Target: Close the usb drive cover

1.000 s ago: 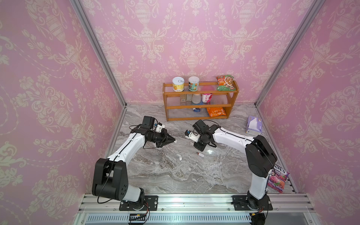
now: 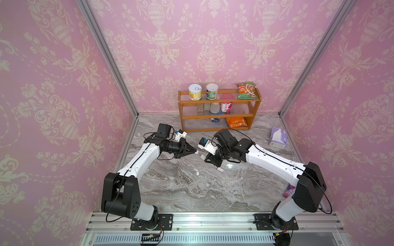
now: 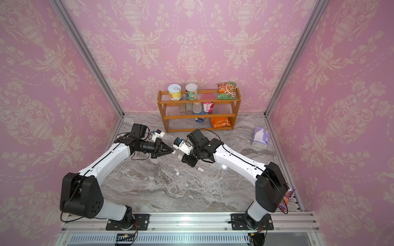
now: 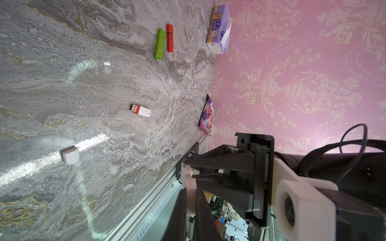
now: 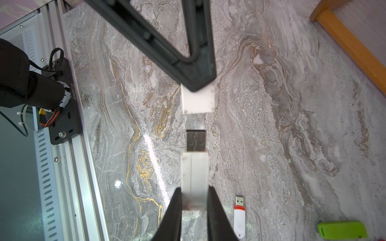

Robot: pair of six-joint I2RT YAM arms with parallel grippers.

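Observation:
A white USB drive [image 5: 195,180], its dark metal plug [image 5: 196,140] bare, is gripped at its rear by my right gripper [image 2: 208,159]. Facing it, a white cover [image 5: 197,99] sits at the tips of my left gripper [image 2: 194,151], whose fingers [image 5: 197,74] are shut around it. The right wrist view shows a small gap between plug and cover, the two roughly in line. Both hang above the table. Seen from the left wrist, the cover [image 4: 191,200] stands close to the drive [image 4: 186,172], which partly hides behind the right gripper's fingers [image 4: 213,161].
On the table lie a white-and-red USB drive [image 4: 142,110], a loose white cap [image 4: 71,155], a green stick [image 4: 160,44] and a red stick [image 4: 170,38]. Behind the arms stands a wooden shelf [image 2: 221,116]. The front of the table is mostly clear.
The right gripper has moved left with the drive, its arm swinging outward, and the left gripper has shifted slightly right and up with the cover. The distance between them has shrunk.

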